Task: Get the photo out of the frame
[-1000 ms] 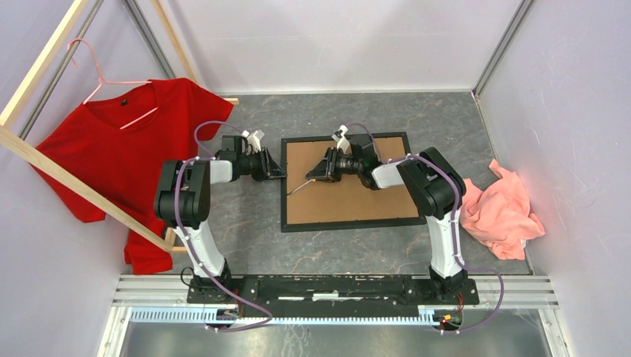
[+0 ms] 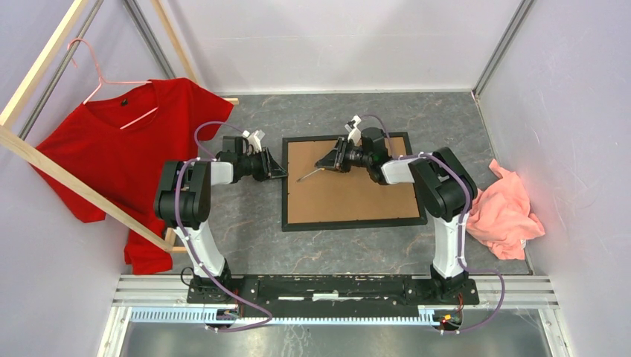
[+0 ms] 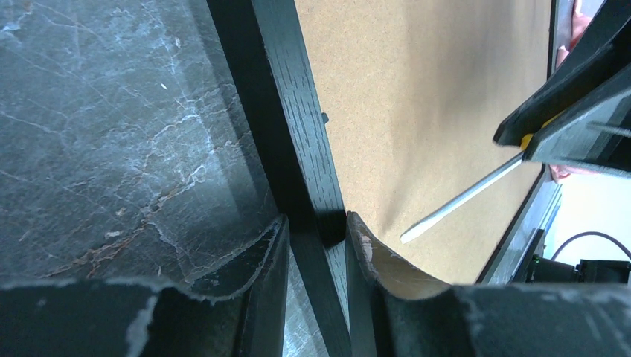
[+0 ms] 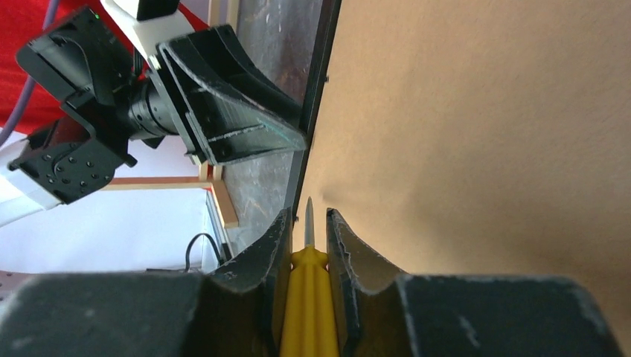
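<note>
The black picture frame (image 2: 357, 223) lies face down on the grey marbled table, its brown backing board (image 2: 357, 201) facing up. Small dark tabs, one (image 3: 324, 117) near the left side, show along the frame's inner edge. My left gripper is shut on the frame's left bar. Over the board, my right gripper is shut on the yellow handle (image 4: 309, 305) of a tool with a thin metal blade (image 3: 461, 201). The blade points toward the left bar, with its tip apart from that bar. The photo is hidden beneath the board.
A red T-shirt (image 2: 134, 149) hangs from a pink hanger on a wooden rack (image 2: 82, 190) at the left. Crumpled pink cloth (image 2: 506, 216) lies at the right. Bare table (image 2: 357, 256) shows in front of the frame and behind it.
My right gripper has drawn back to the right with the tool, and the blade tip has moved away from the left bar. The left gripper keeps its place on the frame.
</note>
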